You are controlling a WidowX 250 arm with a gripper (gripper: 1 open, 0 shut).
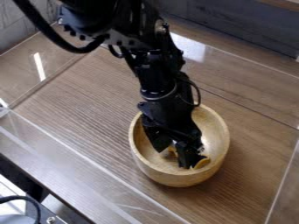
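Note:
A light wooden bowl (pixel 177 172) sits on the wood-grain table at centre right. The black gripper (pixel 173 146) reaches down inside it from above, over a small yellow object (pixel 202 163) that is mostly hidden behind the gripper. Its fingers are dark and overlap one another in this view, and whether the object is between them is hard to see.
The table (pixel 82 114) is clear to the left of and around the bowl. A grey wall runs along the back. At the lower left, past the table's edge, are a black cable and a pale surface.

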